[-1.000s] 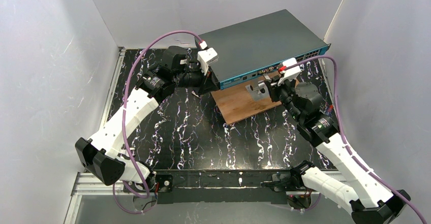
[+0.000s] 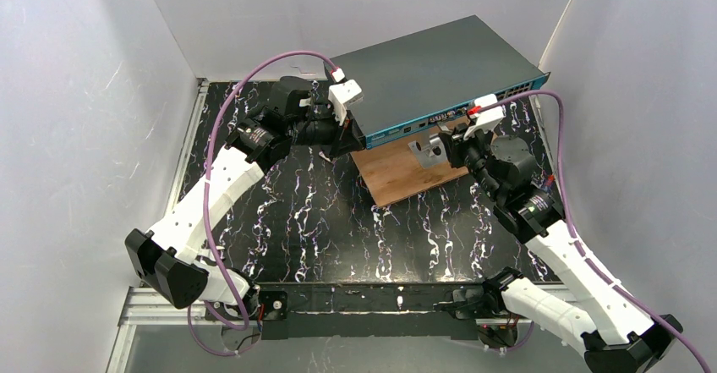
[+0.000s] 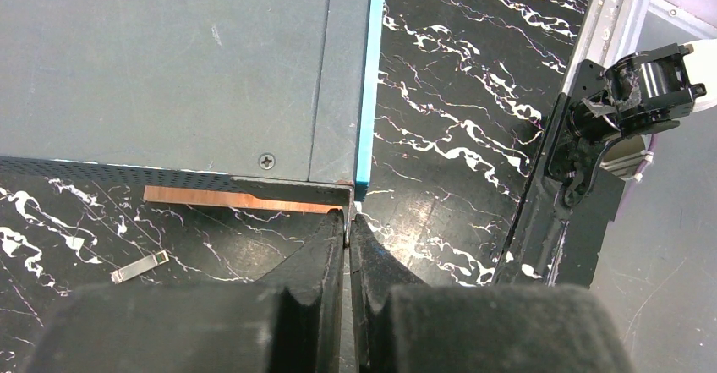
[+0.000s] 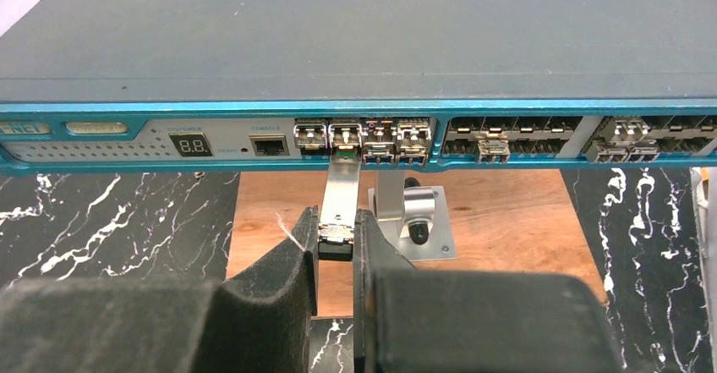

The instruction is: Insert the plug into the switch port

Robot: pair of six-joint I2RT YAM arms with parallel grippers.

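Note:
The switch (image 2: pixel 431 68) has a blue front (image 4: pixel 101 106) with a row of ports. In the right wrist view a silver plug (image 4: pixel 341 191) points at a port (image 4: pixel 345 136) left of centre, its far end at the opening; how deep it sits I cannot tell. My right gripper is around the plug's near end, fingers apart at its sides. My left gripper is shut at the switch's near left corner, at its edge.
A wooden board (image 4: pixel 516 221) with a metal bracket (image 4: pixel 435 238) lies under the switch. A small loose metal module (image 3: pixel 139 266) lies on the marble table. The table's front half (image 2: pixel 380 246) is clear.
My right gripper and wrist have shifted very slightly at the switch front over the last second. The left arm has not moved.

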